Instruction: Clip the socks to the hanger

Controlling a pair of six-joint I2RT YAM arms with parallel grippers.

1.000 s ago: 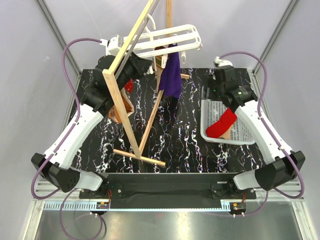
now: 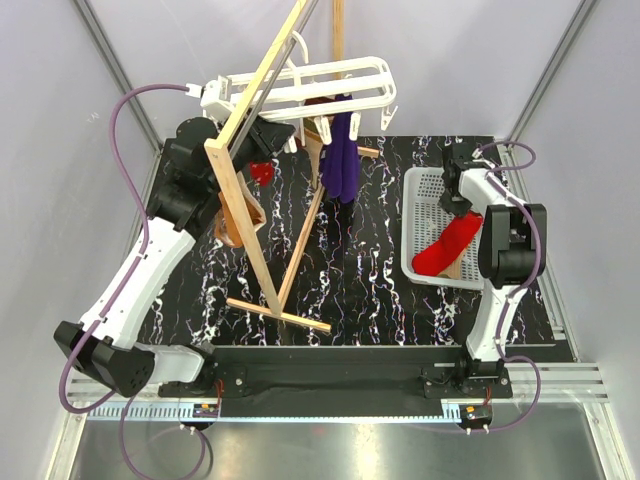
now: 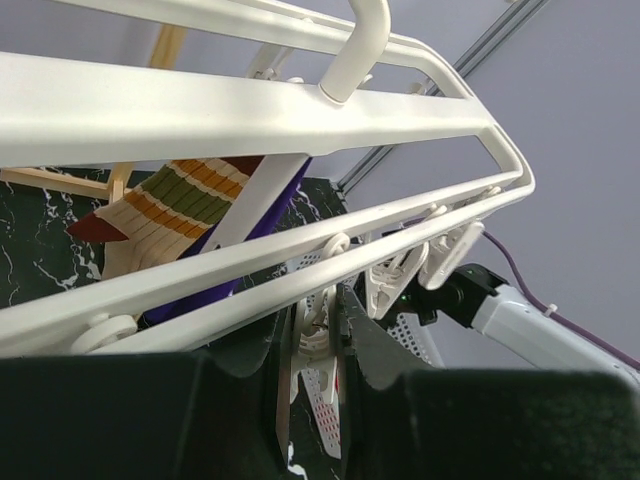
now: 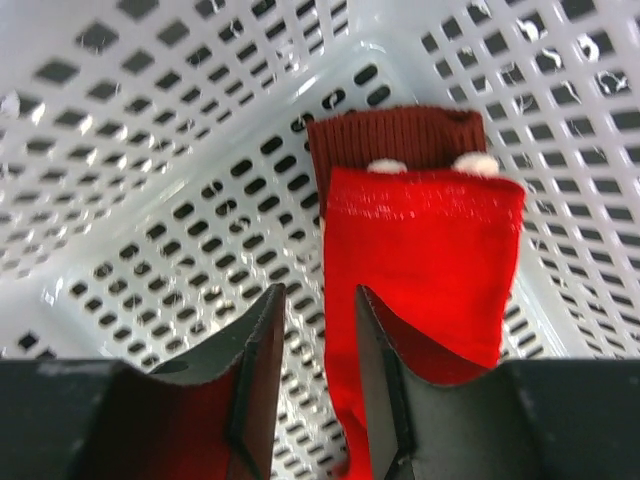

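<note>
My left gripper is up at the white hanger (image 2: 340,70), its fingers around a clip below the rail; how far they are closed is unclear. Purple socks (image 2: 341,160) hang from the hanger, and a striped sock (image 3: 180,205) hangs behind it in the left wrist view. My right gripper is over the white basket (image 2: 412,250), fingers apart with nothing between them. Below it lie a red sock (image 4: 420,260) and a brown sock (image 4: 395,135) beneath that.
A wooden frame (image 2: 250,240) carries the hanger, with its feet on the dark marble table (image 2: 370,280). The table's middle between frame and basket is clear.
My right arm has swung down and back into the basket, from higher beside the hanger to over the socks. The left arm and hanger shifted slightly left.
</note>
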